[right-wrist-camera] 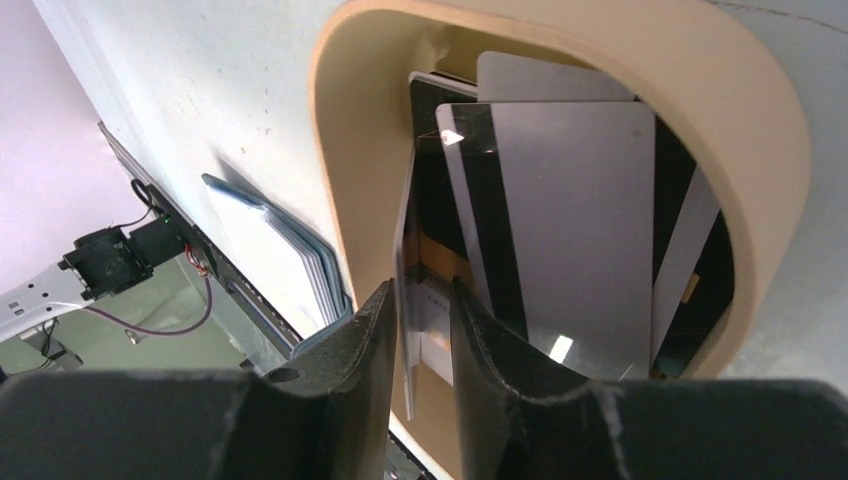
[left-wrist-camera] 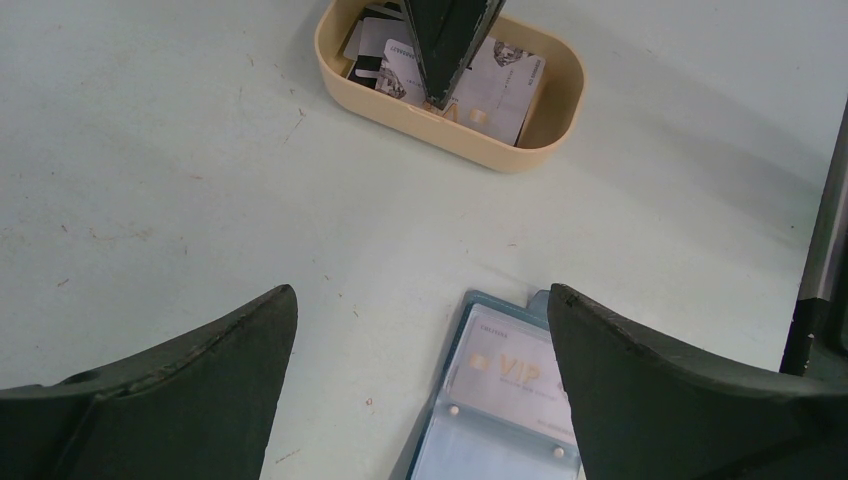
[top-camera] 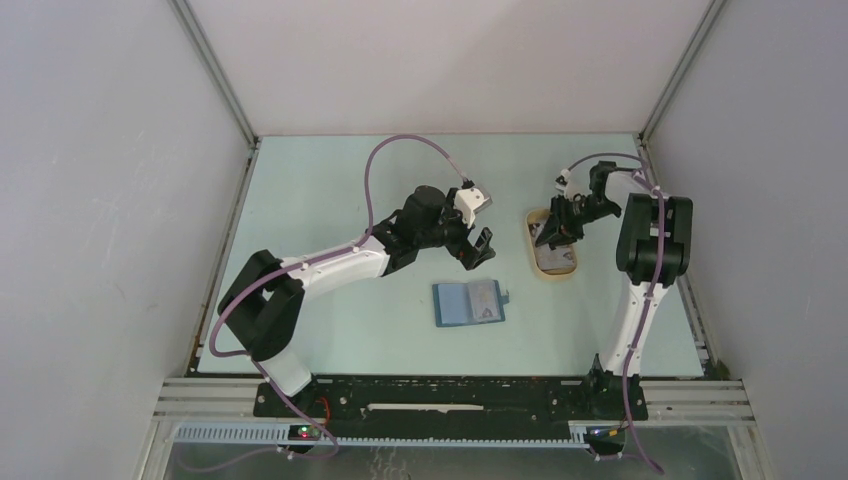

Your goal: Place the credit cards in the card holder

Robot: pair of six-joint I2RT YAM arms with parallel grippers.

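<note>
The beige tray (top-camera: 533, 269) holds several cards (right-wrist-camera: 560, 220), some grey, some dark. My right gripper (top-camera: 555, 236) is down at the tray; in the right wrist view its open fingertips (right-wrist-camera: 470, 330) sit at the left inner side, with an upright pale card (right-wrist-camera: 405, 260) edge-on near them. The blue card holder (top-camera: 452, 303) lies open in the front middle, a VIP card (left-wrist-camera: 510, 370) in one sleeve. My left gripper (top-camera: 474, 250) hangs open above the table, between holder and tray, with nothing between its fingers.
The table's left half and back middle are clear below the left arm. Walls bound the table at the back and both sides. The right arm stands along the right edge beside the tray.
</note>
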